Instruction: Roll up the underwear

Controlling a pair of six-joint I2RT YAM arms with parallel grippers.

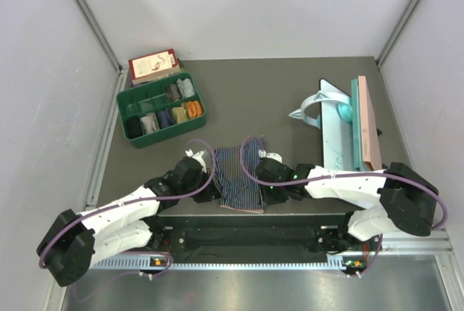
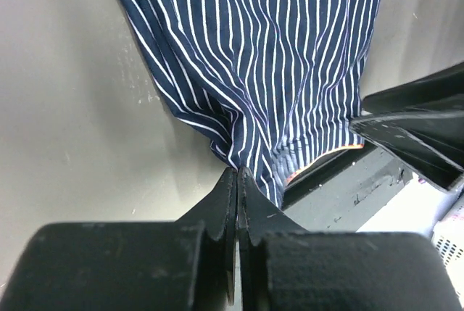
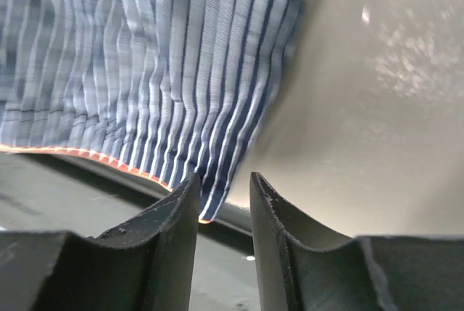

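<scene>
Navy-and-white striped underwear (image 1: pixel 235 173) lies spread on the grey table's front edge between the arms, creased with its left side folded over in the left wrist view (image 2: pixel 268 50). My left gripper is shut at the lower left corner of the cloth; whether fabric is between its tips is hard to see. My right gripper is at the lower right corner, the striped fabric (image 3: pixel 167 86) at its left fingertip; its fingers look slightly apart, and whether they pinch the edge is unclear.
A green divided bin (image 1: pixel 161 128) of rolled cloths stands back left with a box (image 1: pixel 152 64) behind it. Boards (image 1: pixel 366 122) and a pale headband (image 1: pixel 312 102) occupy the right. The table's middle behind the cloth is clear.
</scene>
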